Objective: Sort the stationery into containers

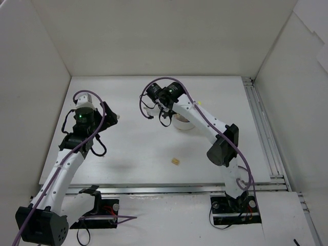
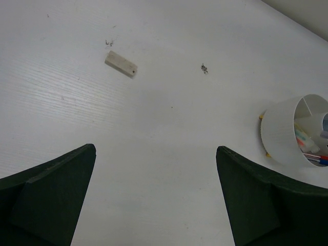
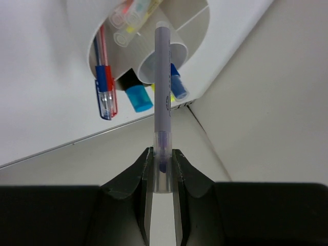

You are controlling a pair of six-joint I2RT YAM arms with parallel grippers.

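Note:
A grey pen point(image 3: 162, 77) with a clear end stands out from my right gripper, which is shut on that clear end. Behind it in the right wrist view is the white round container point(image 3: 74, 25), holding red and blue pens point(image 3: 105, 87), highlighters and markers point(image 3: 137, 95); the same container point(image 2: 279, 133) is at the right of the left wrist view. From above, the right gripper point(image 1: 161, 107) is over the container's left side, partly hiding it. My left gripper is open over bare table, nothing between its fingers.
A small beige block point(image 2: 121, 64) lies on the table, and a small tan piece point(image 1: 175, 161) is near the front middle in the top view. The table point(image 1: 128, 143) is mostly clear. Walls rise at the back and sides.

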